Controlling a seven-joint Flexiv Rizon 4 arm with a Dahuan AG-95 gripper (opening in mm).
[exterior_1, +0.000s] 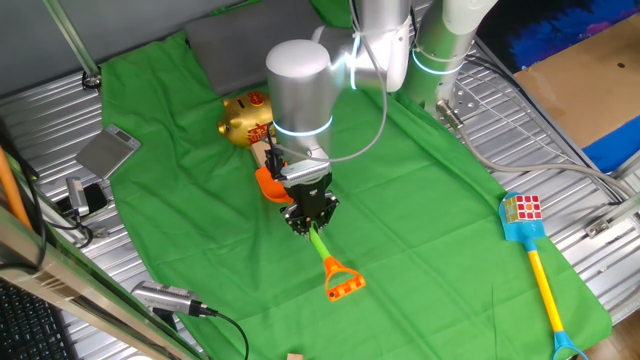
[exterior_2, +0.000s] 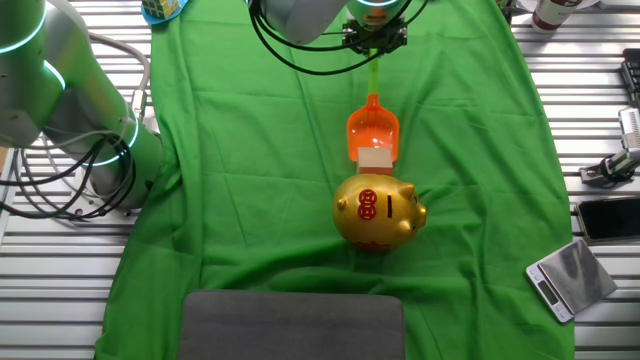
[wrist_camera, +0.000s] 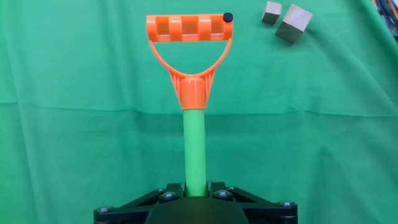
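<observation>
An orange toy shovel with a green shaft lies over the cloth, its orange blade (exterior_2: 372, 128) toward the gold piggy bank (exterior_2: 378, 212). My gripper (exterior_1: 310, 222) is shut on the green shaft (wrist_camera: 194, 149), a finger against each side. Beyond the fingers, the orange D-shaped handle (exterior_1: 343, 279) sticks out. A pale wooden block (exterior_2: 375, 158) sits at the blade's front edge, right beside the piggy bank; whether it rests on the blade I cannot tell. The wrist view shows neither blade nor bank.
Two small wooden blocks (wrist_camera: 293, 23) lie past the handle. A blue shovel (exterior_1: 541, 275) with a colourful cube (exterior_1: 522, 208) on its blade lies at the right. A dark grey pad (exterior_2: 290, 325) is behind the bank, and a small scale (exterior_2: 571, 279) stands partly off the cloth. Green cloth around the handle is clear.
</observation>
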